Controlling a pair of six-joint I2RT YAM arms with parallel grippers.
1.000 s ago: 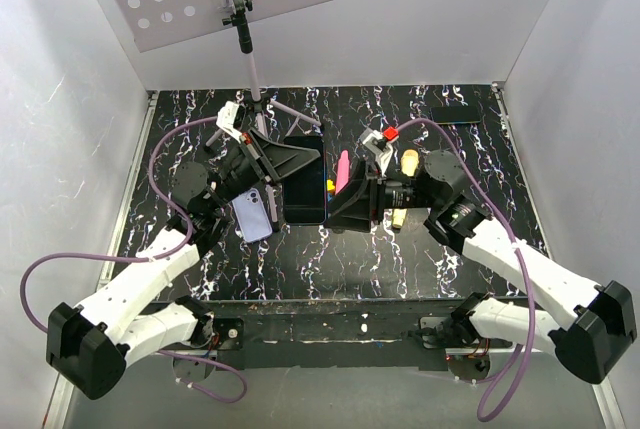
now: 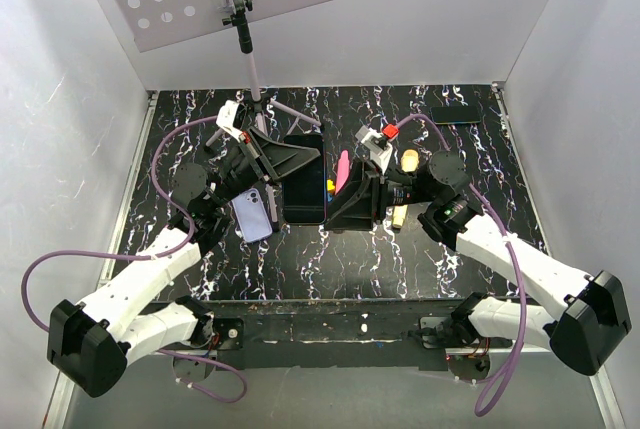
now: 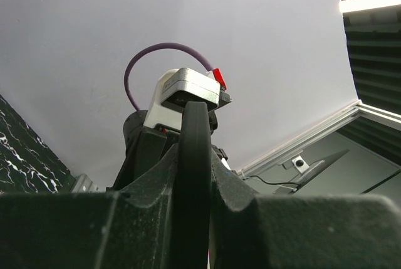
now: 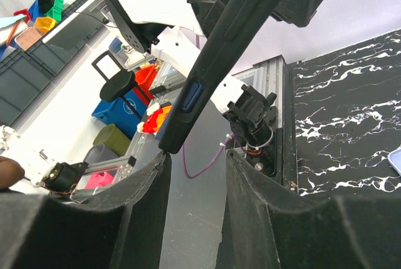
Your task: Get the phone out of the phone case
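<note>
The black phone in its dark case is held up above the table by my left gripper, which is shut on it across the upper part. In the left wrist view the case's narrow edge stands between the finger pads. From the right wrist view the case shows as a long dark bar with a blue side button. Its lower corner is close to the left fingertip of my right gripper; whether they touch I cannot tell. That gripper is part open, with nothing visible gripped between its fingers.
A lilac phone lies on the black marbled table near a tripod stand. Behind the right gripper are a pink object and a wooden-coloured tool. A black flat object lies at the back right. The front table is clear.
The left gripper and the phone look unmoved.
</note>
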